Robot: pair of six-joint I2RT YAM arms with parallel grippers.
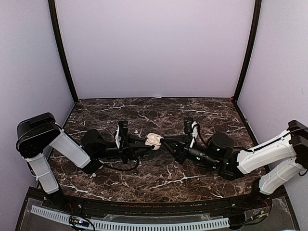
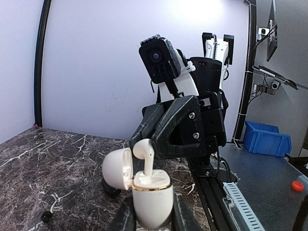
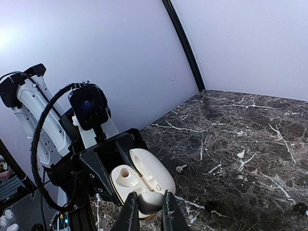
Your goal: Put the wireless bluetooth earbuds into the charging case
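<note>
The white charging case (image 2: 152,202), lid (image 2: 115,168) open, is held in my left gripper (image 1: 150,145), which is shut on it. My right gripper (image 1: 164,140) is shut on a white earbud (image 2: 143,150), held at the case with its stem down at the cavities in the left wrist view. In the right wrist view the earbud's head (image 3: 150,202) sits between the fingertips, and an empty round cavity shows in the case. How deep the stem sits is unclear.
On the dark marble table (image 1: 154,183), small white pieces (image 3: 241,154) and dark pieces (image 2: 46,216) lie loose. The two grippers meet above the middle of the table, with bare surface behind and in front.
</note>
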